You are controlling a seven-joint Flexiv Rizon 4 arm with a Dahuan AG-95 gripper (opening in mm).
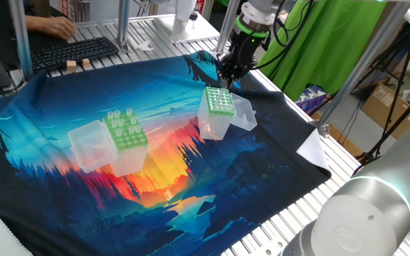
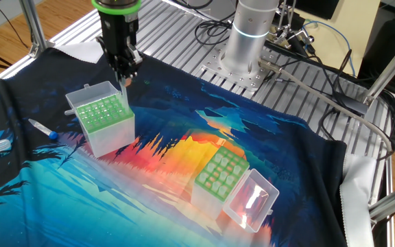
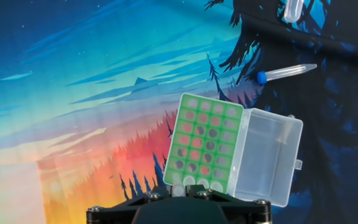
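A clear box with a green pipette-tip rack (image 1: 220, 102) stands with its lid (image 1: 244, 112) folded open beside it. Above one corner of that rack, my gripper (image 2: 121, 71) points down, shut on a translucent pipette tip (image 2: 124, 92). The tip's lower part reaches the rack corner; whether it sits in a hole cannot be told. From the wrist view, the green rack (image 3: 205, 140) shows several holes, and the round top of the tip (image 3: 178, 190) appears at the rack's near edge, between my fingers. A second green rack (image 1: 126, 130) holds several tips standing up.
The second box's open lid (image 2: 252, 200) lies beside its rack. A blue-capped tube (image 3: 286, 73) rests on the printed cloth near the first box, with another clear tube (image 3: 293, 10) beyond. Cloth between the boxes is bare.
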